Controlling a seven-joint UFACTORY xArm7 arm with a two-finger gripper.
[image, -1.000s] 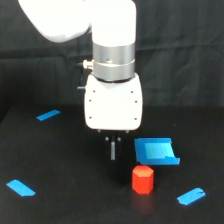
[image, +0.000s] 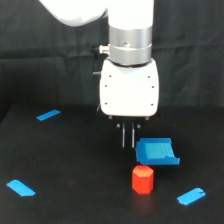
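Note:
The white arm's gripper hangs at the centre of the camera view, its two thin fingers pointing down just left of a blue open box. A small gap shows between the fingers, with nothing visible in it. A red hexagonal block stands below and right of the gripper, in front of the box.
Flat blue pieces lie on the dark table: one at the front left, one at the back left, one at the front right. The middle-left of the table is clear. A dark backdrop stands behind.
The gripper has moved right and up, closer to the blue box. The box, red block and flat pieces have not moved.

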